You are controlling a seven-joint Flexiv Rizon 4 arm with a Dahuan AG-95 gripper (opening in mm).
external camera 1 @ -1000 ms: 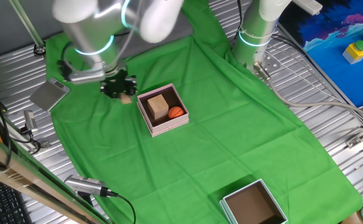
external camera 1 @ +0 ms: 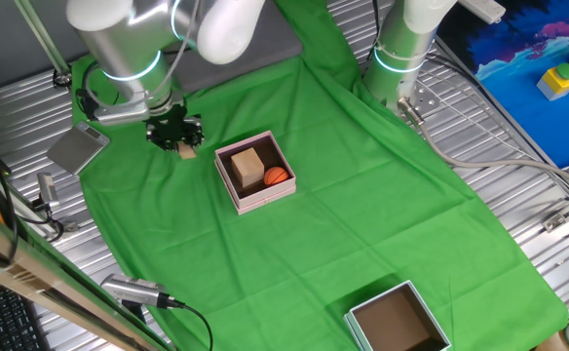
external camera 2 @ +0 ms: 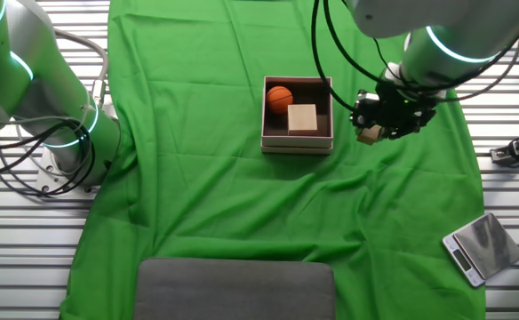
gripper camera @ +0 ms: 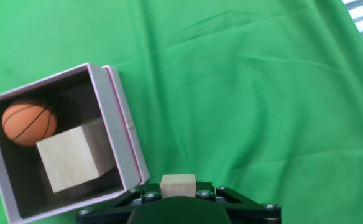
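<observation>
A small wooden block (gripper camera: 178, 185) sits between the fingers of my gripper (external camera 1: 179, 144), which is shut on it. Exterior view 2 shows the same block (external camera 2: 370, 134) poking out below the dark fingers. Whether its underside touches the cloth, I cannot tell. Beside the gripper stands an open pinkish-white box (external camera 1: 266, 198) with a dark inside. In it lie a larger wooden cube (gripper camera: 69, 160) and a small orange basketball (gripper camera: 29, 123), side by side. In the wrist view the box is to the left of the held block.
Green cloth (external camera 1: 197, 234) covers the table, wrinkled but mostly bare. A second open box (external camera 1: 356, 329), with a pale rim, is near the front edge. On the far side from the first box lies a small scale (external camera 2: 483, 249). A dark grey pad (external camera 2: 233, 289) borders the cloth.
In exterior view 1 my gripper moved left and slightly up, away from the pinkish box, with the small block held. Over the last second it has moved slightly. Both boxes stayed put.
</observation>
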